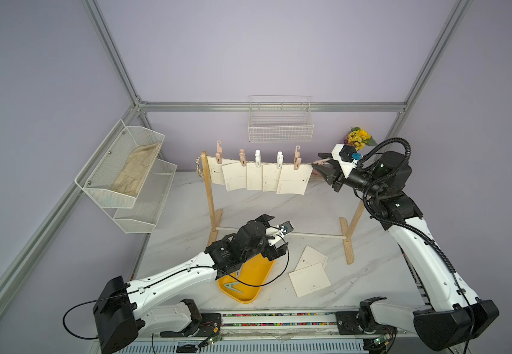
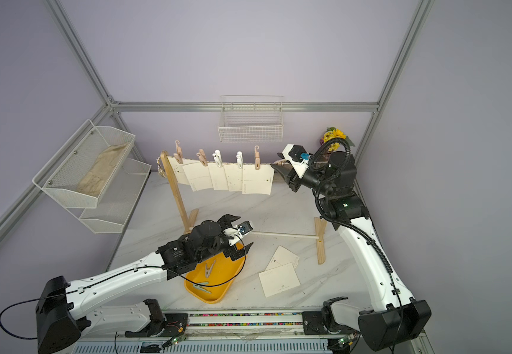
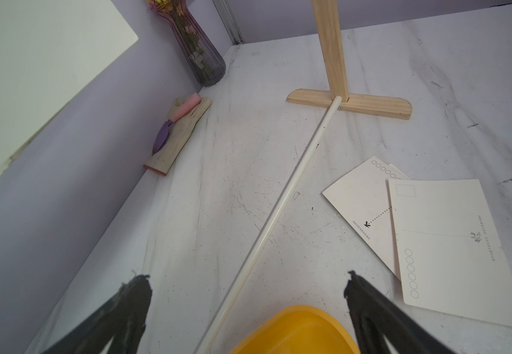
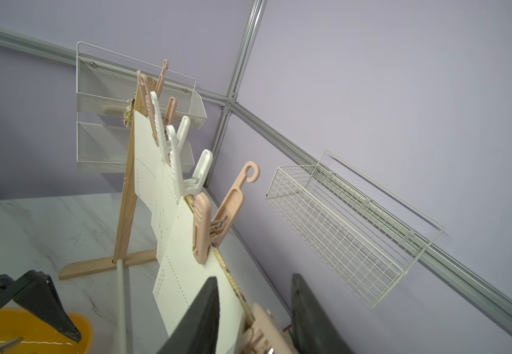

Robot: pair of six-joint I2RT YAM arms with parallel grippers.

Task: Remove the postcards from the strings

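A row of postcards (image 1: 292, 180) hangs from the string by pink and white clothespins (image 2: 257, 158). My right gripper is at the right end of the row, fingers apart around a pink clothespin low in the right wrist view; contact cannot be told. My left gripper stands open with nothing between its fingers, low over the yellow tray (image 1: 247, 283), which holds a few clothespins. Three postcards (image 3: 444, 247) lie loose on the table right of the tray.
The wooden stand (image 1: 207, 188) has a white bottom rod (image 3: 276, 212). A vase of flowers (image 3: 199, 53) stands at the back right. Mesh baskets (image 1: 120, 177) hang on the left wall, and a wire basket (image 1: 279, 121) on the back wall.
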